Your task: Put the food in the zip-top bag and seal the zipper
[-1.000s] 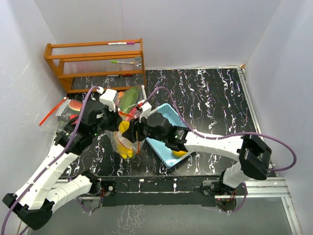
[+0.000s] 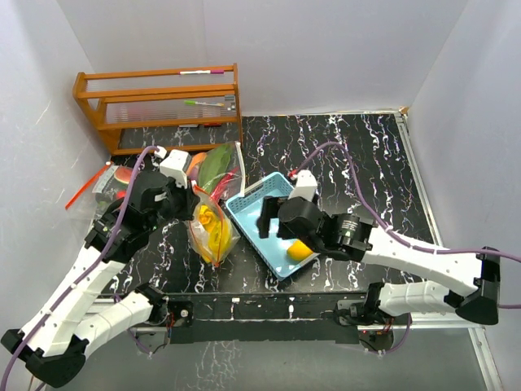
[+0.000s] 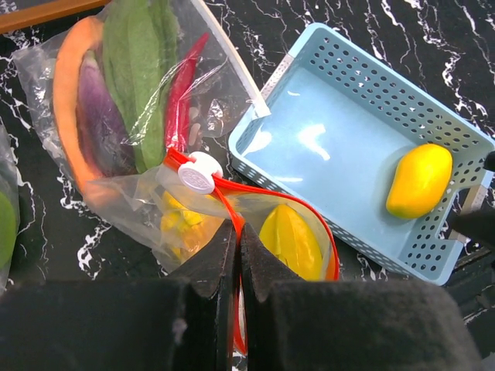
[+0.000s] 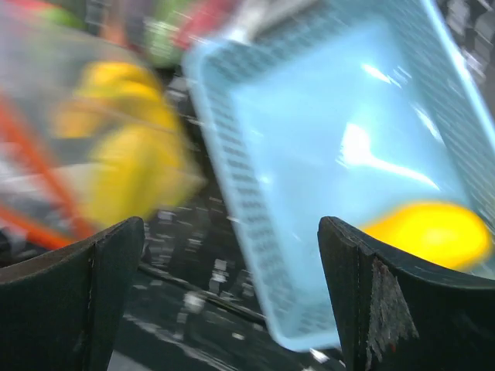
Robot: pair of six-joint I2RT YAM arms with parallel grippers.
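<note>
A clear zip top bag (image 2: pixel 201 244) with a red zipper edge and a white slider (image 3: pixel 198 172) holds several yellow fruits (image 3: pixel 291 241). My left gripper is shut on the bag's red rim, and the mouth gapes to the right of its fingers. One yellow mango (image 3: pixel 420 180) lies in the right corner of the light blue basket (image 3: pixel 340 39). Over the basket, left of that mango, my right gripper stands open with nothing between its fingers. The right wrist view is blurred.
Behind the fruit bag lies another clear bag of vegetables (image 3: pixel 116 93), its white edge touching the basket. A third bag (image 2: pixel 104 183) is at the far left, and a wooden rack (image 2: pixel 159 94) stands at the back. The table's right side is clear.
A second ago my right gripper held a yellow fruit at the bag's mouth. That fruit is now in the bag, and the right arm has moved right, over the basket. The left arm stayed put.
</note>
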